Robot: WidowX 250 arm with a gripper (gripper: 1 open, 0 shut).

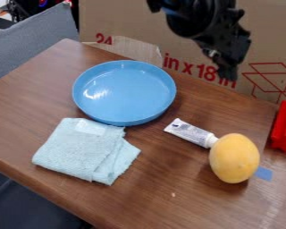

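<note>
My gripper (227, 64) hangs high at the top centre, dark and blurred, above the back of the table; whether it is open or shut cannot be made out. A blue plate (124, 89) lies on the wooden table, with a folded pale blue cloth (83, 154) in front of it. A white tube (189, 131) lies right of the cloth, beside a yellow oval fruit-like object (234, 159).
A red plastic object (284, 125) stands at the right edge. A cardboard box (133, 22) backs the table. A grey padded surface (26, 45) is at the left.
</note>
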